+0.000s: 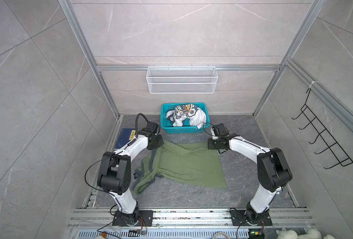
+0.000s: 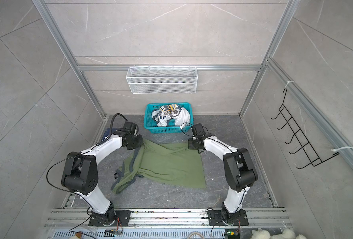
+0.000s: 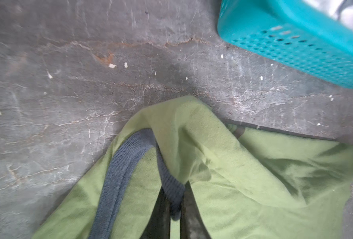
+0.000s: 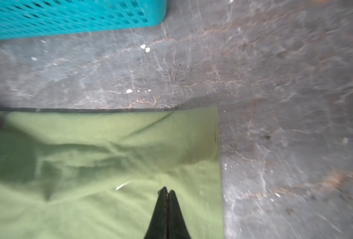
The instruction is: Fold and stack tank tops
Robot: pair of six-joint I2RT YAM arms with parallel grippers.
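Observation:
A green tank top [image 1: 190, 161] with dark grey trim lies spread over the floor, its left part bunched and its right end fairly flat. My left gripper is shut on a piece of its dark grey trim [image 3: 169, 183], beneath a raised fold of green cloth. In the right wrist view my right gripper is shut, its tips together with no cloth between them. It hovers over the green fabric, just inside the top's right edge [image 4: 219, 175]. The folded-over strip [image 4: 176, 135] along the far side lies beyond those tips.
Behind the top stands a teal basket [image 1: 185, 129] with white printed garments [image 1: 186, 113] in it. A blue book-like item [image 1: 124, 137] lies at the far left. Bare floor [image 1: 244, 179] is open to the right of the top.

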